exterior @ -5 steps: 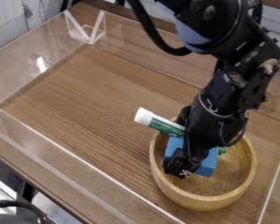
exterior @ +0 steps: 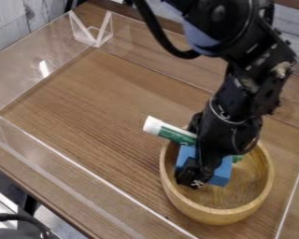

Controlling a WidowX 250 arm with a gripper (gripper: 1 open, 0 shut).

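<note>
The black gripper (exterior: 205, 161) reaches down into a round wooden bowl (exterior: 217, 211) at the lower right, its fingers around a blue block (exterior: 216, 171) inside the bowl. The gripper is open, though its far side is partly hidden. A white and green tube (exterior: 167, 131) lies slanted across the bowl's upper part, behind the gripper, which hides its middle.
The wooden table (exterior: 90, 131) is bare across the left and middle. Clear plastic edging runs along its left and front sides. A black cable lies at the lower left corner.
The gripper and arm have shifted very slightly; the bowl, block and tube look nearly unchanged.
</note>
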